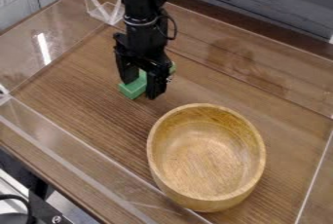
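Note:
The black gripper [140, 78] hangs low over the wooden table, its fingers around or just beside a small green object [132, 88], partly hidden behind it. I cannot tell whether the fingers touch or hold it. A large tan oval bowl [205, 157] stands to the lower right of the gripper, apart from it.
The wooden table [267, 82] is clear to the right and left of the gripper. A clear plastic item [104, 8] lies at the back left. White edging and cables run along the left side.

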